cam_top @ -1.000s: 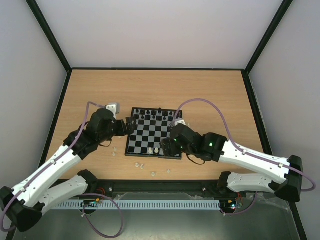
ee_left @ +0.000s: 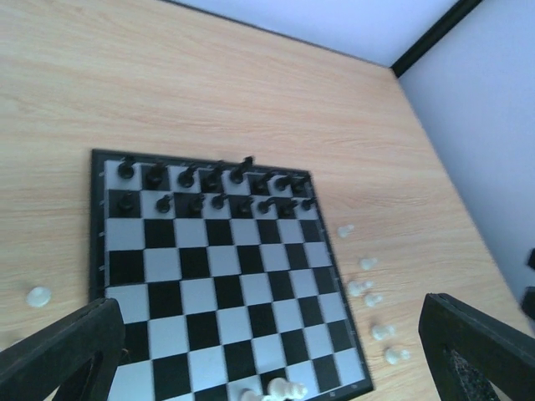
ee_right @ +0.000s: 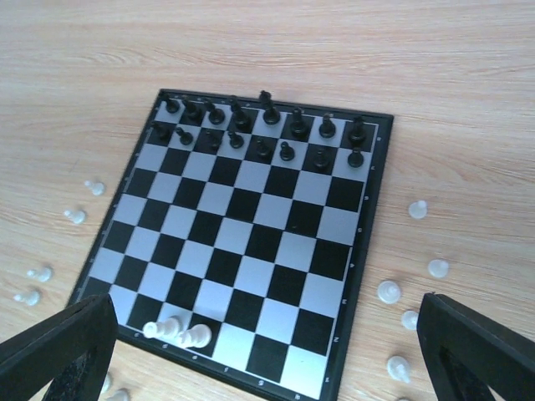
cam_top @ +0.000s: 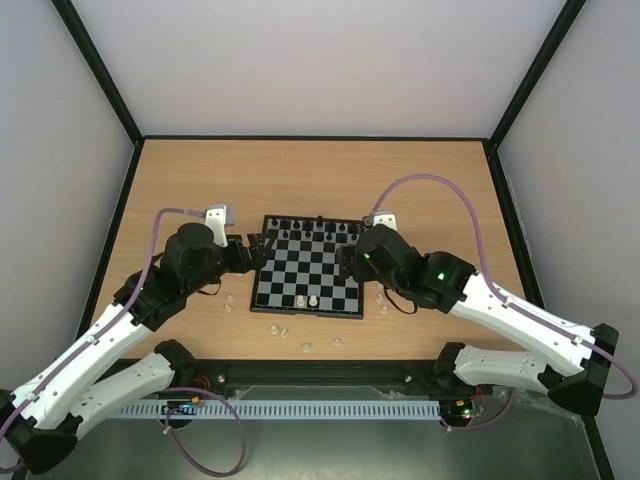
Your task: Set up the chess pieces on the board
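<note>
A checkered board (cam_top: pixel 306 266) carries black pieces (ee_right: pixel 297 125) in two rows along its far side and two white pieces (ee_right: pixel 196 335) on its near edge. Loose white pieces (ee_right: pixel 388 291) lie on the table at both sides and in front of the board. My left gripper (cam_top: pixel 262 250) is open above the board's left edge. My right gripper (cam_top: pixel 345 260) is open above the board's right part, nothing between its fingers in its wrist view.
The wooden table (cam_top: pixel 300 180) is clear behind the board. Dark frame edges and pale walls surround it.
My right gripper has moved toward the back from the board's near right.
</note>
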